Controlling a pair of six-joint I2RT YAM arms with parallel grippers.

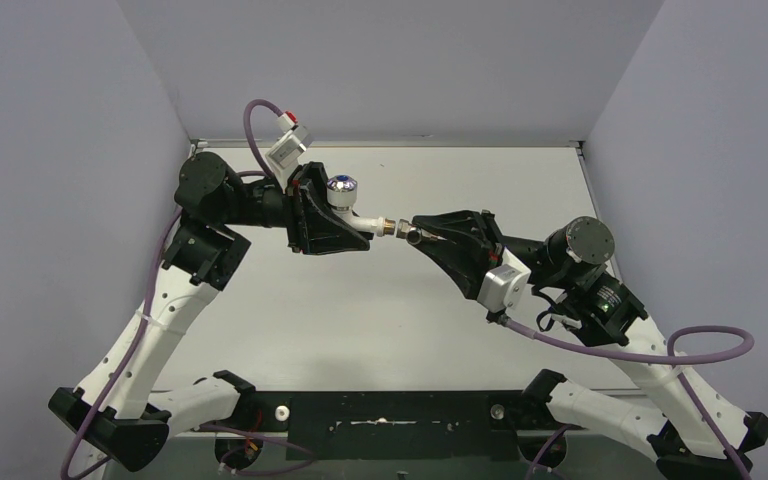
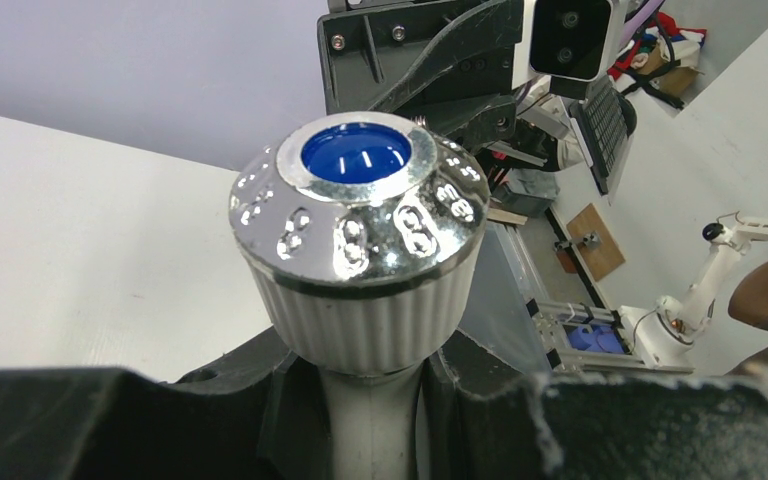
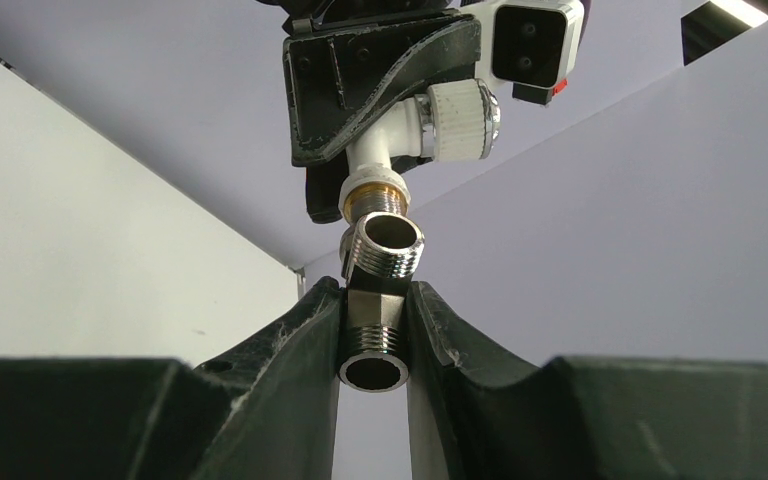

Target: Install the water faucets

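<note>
A white faucet (image 1: 343, 203) with a chrome, blue-centred knob is held in the air at the middle of the top view. My left gripper (image 1: 368, 240) is shut on its white body; in the left wrist view the knob (image 2: 360, 200) rises above the fingers. My right gripper is shut on a metal threaded fitting (image 3: 378, 300) with open pipe ends. The faucet's brass threaded end (image 3: 376, 198) meets the near end of that fitting, roughly in line. Whether the threads are engaged cannot be told; the fitting partly hides the joint.
Beneath both arms the white table (image 1: 360, 310) is bare. Grey walls (image 1: 390, 70) close it in at the back and sides. Purple cables (image 1: 720, 345) loop off both arms.
</note>
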